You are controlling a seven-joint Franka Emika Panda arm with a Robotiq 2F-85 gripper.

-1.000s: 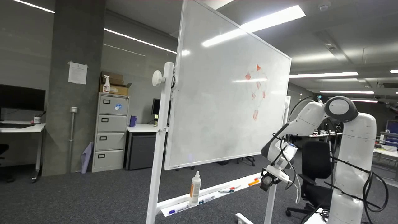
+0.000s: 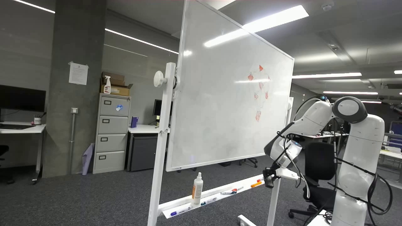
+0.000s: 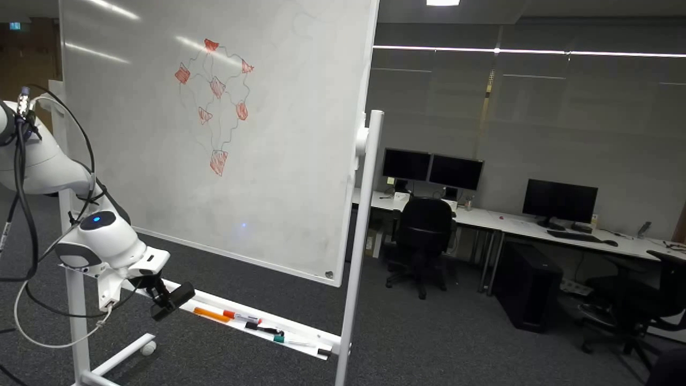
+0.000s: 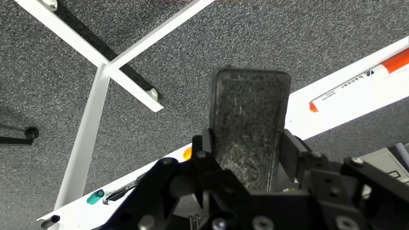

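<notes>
Between the gripper's fingers in the wrist view is a dark rectangular block (image 4: 249, 115), perhaps a board eraser, its face worn and dusty. My gripper is shut on it, one finger on each long side. In exterior view 2 the block (image 3: 174, 300) hangs in front of the left end of the white pen tray (image 3: 302, 334). Above and behind stands the whiteboard (image 3: 283, 161), bearing several red hatched shapes (image 3: 218, 163) joined by thin wavy lines. In exterior view 1 the gripper (image 2: 269, 179) sits below the board's lower right corner, clear of its surface.
On the tray lie an orange marker (image 3: 210, 314), a red-capped marker (image 3: 242, 317), a black pen (image 3: 263, 328) and a green-capped marker (image 3: 292, 340). A spray bottle (image 2: 197, 190) stands near the tray's other end. The stand's white post (image 3: 362, 257) flanks the board.
The gripper, still with the block, has turned at the wrist, and the block now hangs at a different angle. The arm has shifted slightly; the board and tray look the same.
</notes>
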